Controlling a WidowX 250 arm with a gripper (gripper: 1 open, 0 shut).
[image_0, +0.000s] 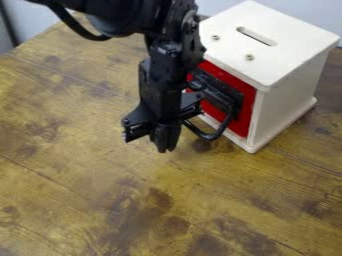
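My gripper (166, 136) hangs pointing down just above the wooden tabletop, left of a white wooden box (274, 50). Its fingertips are shut, with nothing seen between them. The box has a slot in its top and a red front panel (241, 122) facing me, partly hidden behind the arm and wrist.
The wooden table (80, 190) is bare to the left and in front of the box. A pale wall (27, 18) stands at the back left corner.
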